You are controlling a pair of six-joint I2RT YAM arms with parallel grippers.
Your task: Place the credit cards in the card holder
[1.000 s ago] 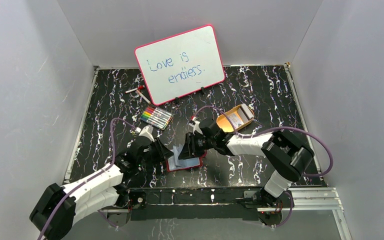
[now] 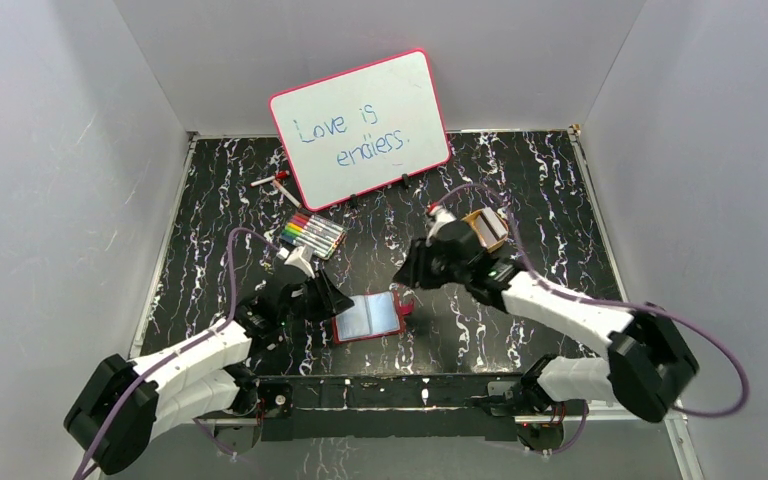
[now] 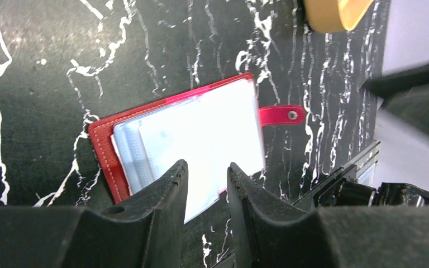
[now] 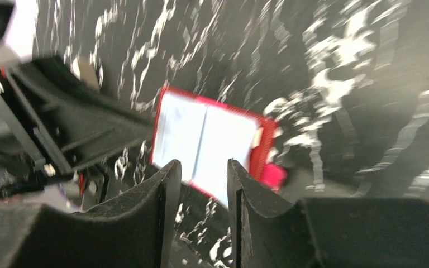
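The card holder [image 2: 368, 316], red with a strap [image 3: 279, 115] and pale sleeves, lies open and flat at the table's front middle. My left gripper [image 2: 338, 300] is just above its left side; in the left wrist view its fingers stand slightly apart with nothing seen between them. My right gripper [image 2: 406, 275] is above and right of the holder, slightly open and empty in the right wrist view [image 4: 204, 173]. An orange box [image 2: 483, 225] with white cards inside sits at the back right, partly hidden by the right arm.
A set of coloured markers [image 2: 312, 233] and two loose pens lie at the back left. A whiteboard [image 2: 360, 130] stands along the back. Bare table surrounds the holder on the near right.
My right gripper has moved away from the holder, up and to the right. The sleeve that stood raised lies flatter. The left gripper has shifted slightly right.
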